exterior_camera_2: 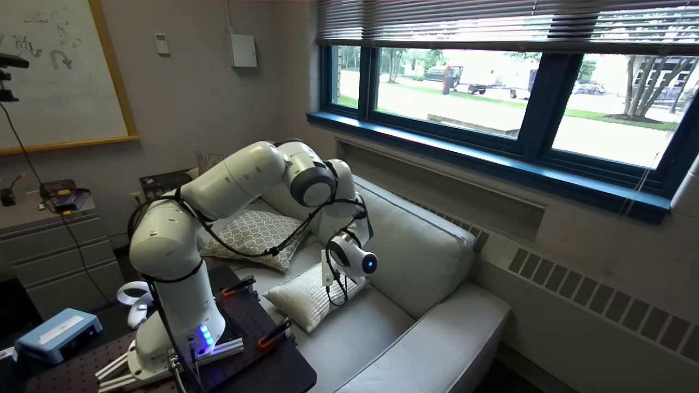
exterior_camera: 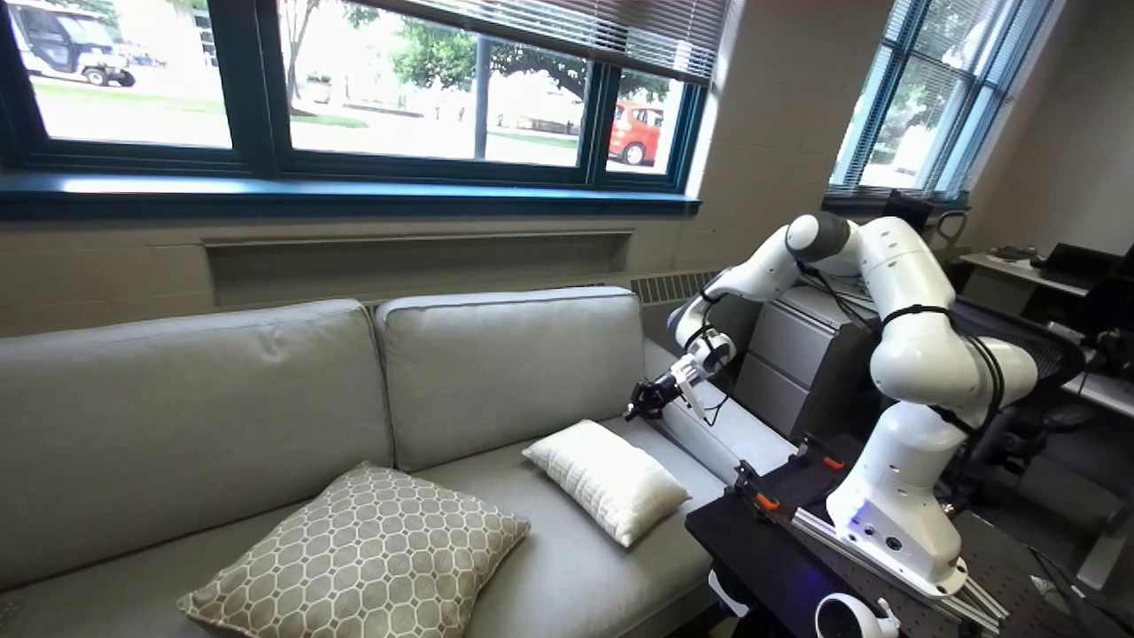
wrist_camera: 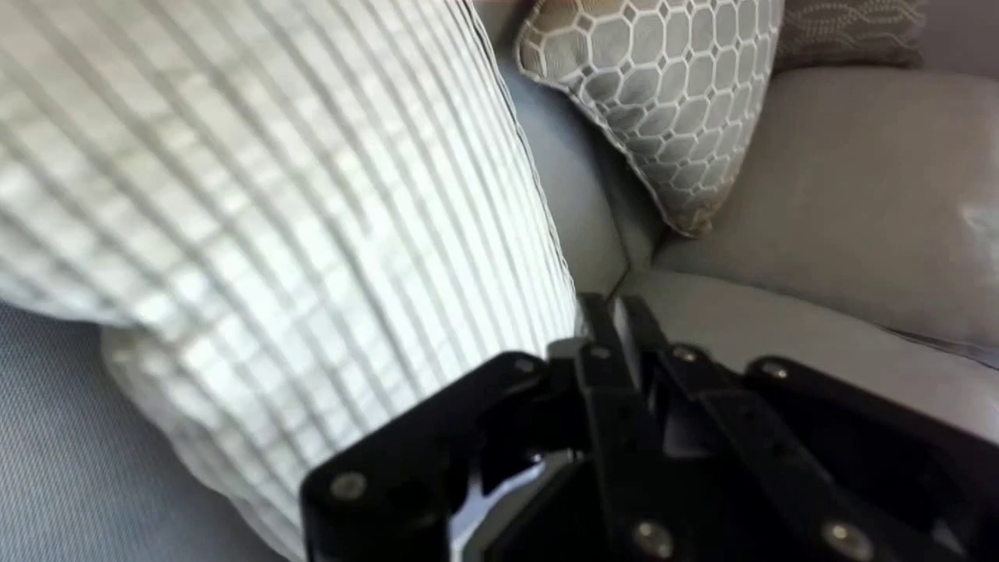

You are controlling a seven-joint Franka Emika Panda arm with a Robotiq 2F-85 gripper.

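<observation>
The white ribbed pillow (exterior_camera: 608,480) lies on the right seat of the sofa. In exterior view 1 my gripper (exterior_camera: 638,408) is up beyond the pillow's far edge, apart from it. Pale stripes of the pillow (wrist_camera: 309,215) fill the left half of the wrist view. There my gripper looks shut, its two dark fingers close together beside the pillow's edge. Only a thin sliver shows between them, and I make out nothing held. From exterior view 2 the arm hides the fingers, with the pillow (exterior_camera_2: 308,298) below the wrist.
A patterned grey pillow (exterior_camera: 367,558) lies on the sofa's left part. The backrest cushion (exterior_camera: 510,367) rises behind the white pillow, and the sofa arm (exterior_camera_2: 426,340) bounds the seat. Clamps (exterior_camera: 757,491) sit on the edge of the black table holding the arm base.
</observation>
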